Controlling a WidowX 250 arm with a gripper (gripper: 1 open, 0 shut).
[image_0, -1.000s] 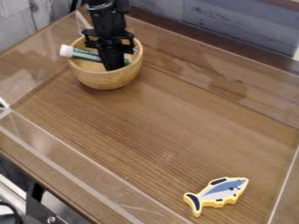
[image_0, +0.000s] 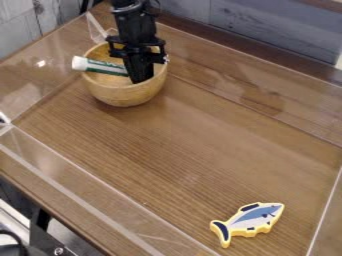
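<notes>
A round wooden bowl (image_0: 123, 92) stands at the upper left of the table, with a white and green tube (image_0: 99, 65) lying tilted in it, its white end over the left rim. My black gripper (image_0: 138, 72) reaches down from the top into the bowl, at the right part of the tube. Its fingertips are partly hidden, and I cannot see clearly whether anything is between them.
A yellow-edged toy fish (image_0: 247, 222) with blue and white lies at the lower right. The wooden table (image_0: 201, 140) is otherwise clear across the middle and right. Walls border the back.
Over the last second my gripper has moved slightly within the bowl, and the tube and bowl have shifted a little.
</notes>
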